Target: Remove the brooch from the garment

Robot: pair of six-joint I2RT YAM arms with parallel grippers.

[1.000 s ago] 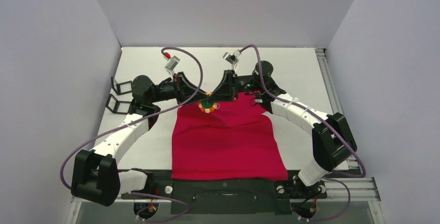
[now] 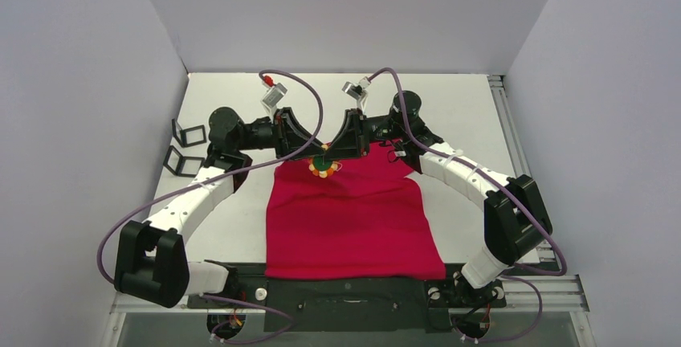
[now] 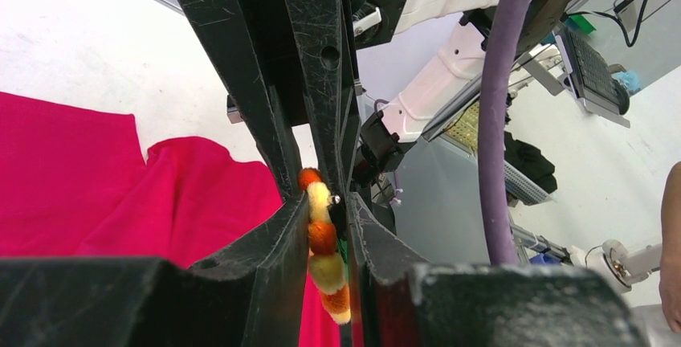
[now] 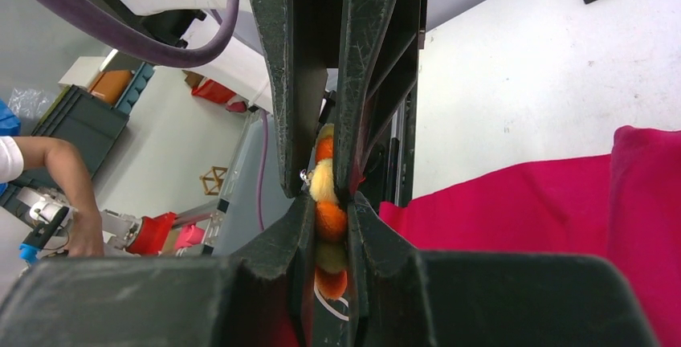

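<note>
Between my two grippers, above the cloth, is the brooch, a green disc edged with orange and yellow pompoms. My left gripper is shut on it from the left and my right gripper is shut on it from the right, with the fingertips nearly meeting. In the left wrist view the brooch appears edge-on between the fingers, and the right wrist view shows its pompoms pinched likewise. The red garment lies spread on the table below. Whether any cloth is still joined to the brooch's back cannot be seen.
Two black frames stand at the table's left edge. White table surface is bare behind and to either side of the garment. Purple cables loop over both arms.
My left arm has shifted slightly to the right and away from the front edge, its wrist tilting a little. The right arm and the brooch have barely moved.
</note>
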